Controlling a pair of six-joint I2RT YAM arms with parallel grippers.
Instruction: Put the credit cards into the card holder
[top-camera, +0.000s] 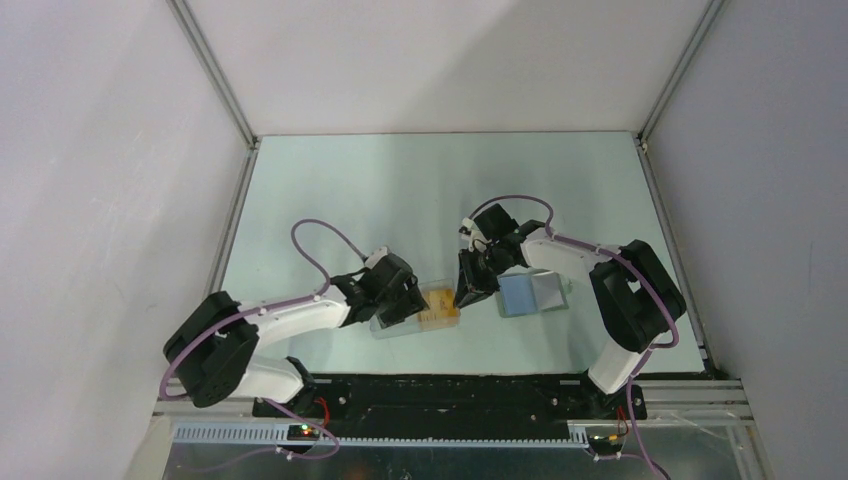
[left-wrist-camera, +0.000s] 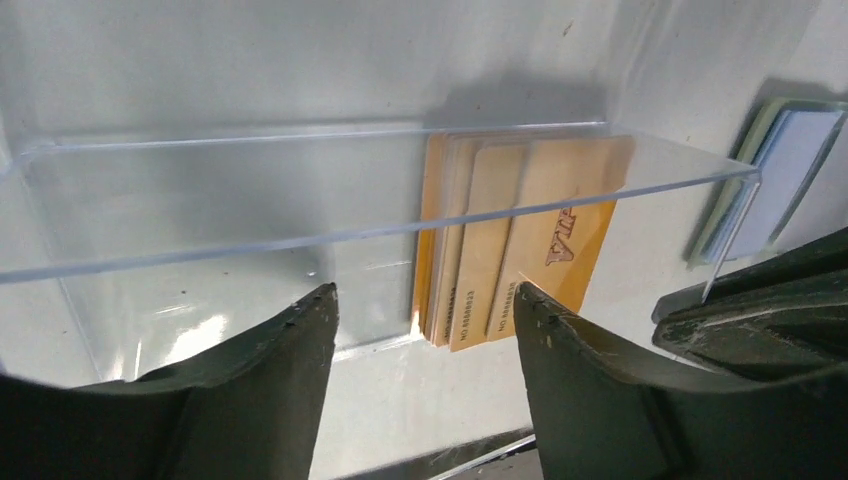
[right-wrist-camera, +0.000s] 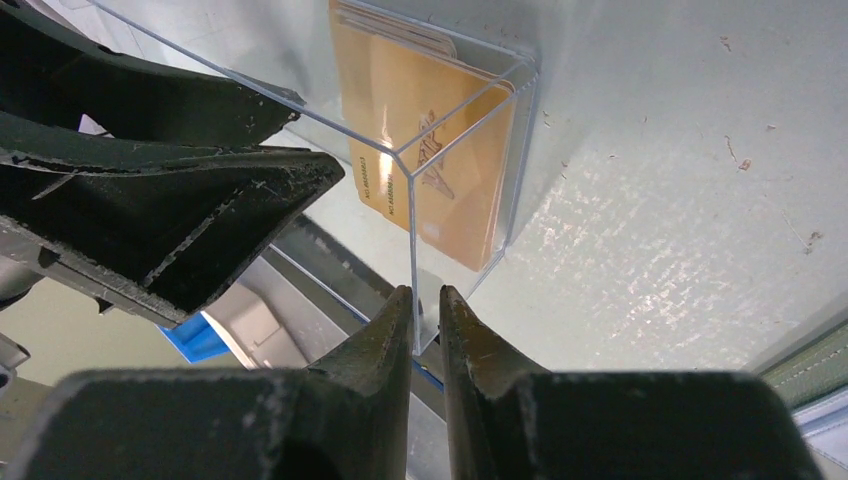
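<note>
Several yellow-orange cards stand leaning together at the right end of a clear box. My left gripper is open over the box with nothing between its fingers; the cards lie just beyond its right fingertip. In the right wrist view the orange cards show through the clear walls. My right gripper is at the box's near corner, fingertips close together, with the corner's clear wall running between them. Whether they press on it cannot be told.
Right of the box lies a flat green-edged piece with a blue and a pale panel, close to my right gripper. Beyond the arms, the rear of the white table is clear. The two grippers are close to each other at the box.
</note>
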